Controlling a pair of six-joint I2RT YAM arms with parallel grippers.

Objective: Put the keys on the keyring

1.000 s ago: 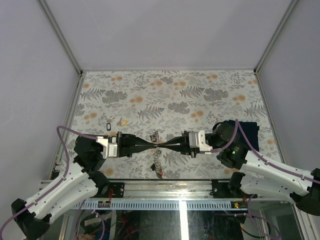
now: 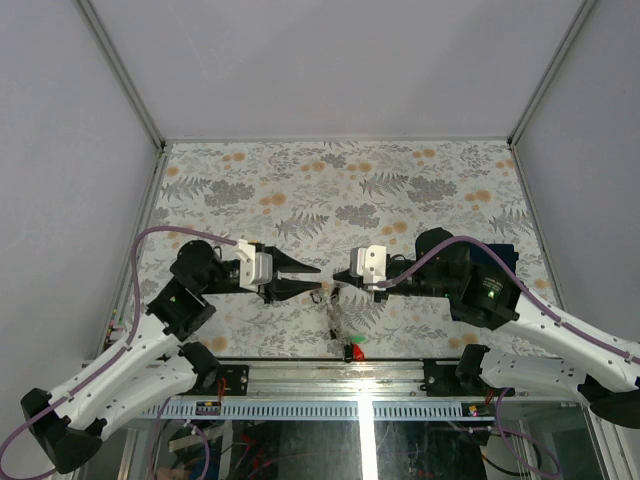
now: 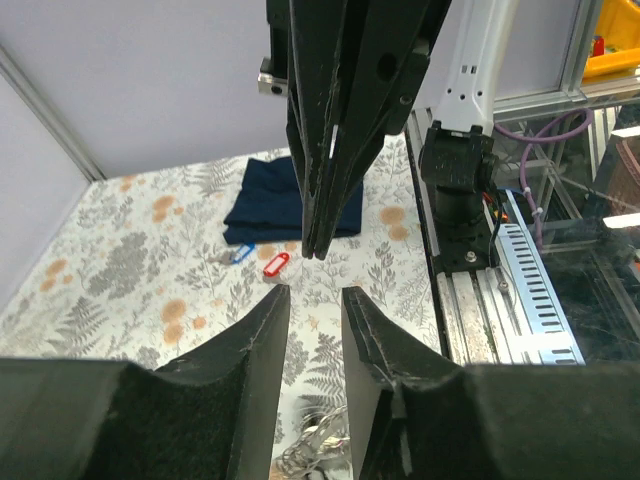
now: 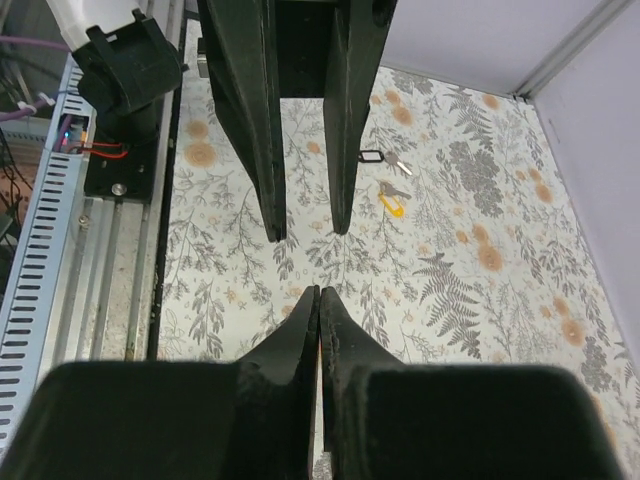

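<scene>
My left gripper (image 2: pixel 320 278) is part open with bare space between its fingers. Facing it closely is my right gripper (image 2: pixel 337 277), shut, with nothing visible between its fingertips in the left wrist view. A blurred metal bunch of keys (image 2: pixel 335 312) with a red tag (image 2: pixel 358 352) stretches below the right fingertips toward the front edge in the top view. In the left wrist view, the bunch (image 3: pixel 318 442) appears well below the right fingertips and under the gap of the left fingers. I cannot tell whether anything thin still joins it to the right gripper.
In the right wrist view, a yellow-tagged key (image 4: pixel 391 203) and a black-tagged key (image 4: pixel 371 156) lie on the patterned table. A red tag (image 3: pixel 276 264) and a blue tag (image 3: pixel 243 253) rest near the dark cloth (image 3: pixel 262 205). The back of the table is clear.
The left fingers have opened, and that gripper has shifted slightly right and back. The right gripper has drawn back a little. The bunch has swung or slid rightward and is blurred.
</scene>
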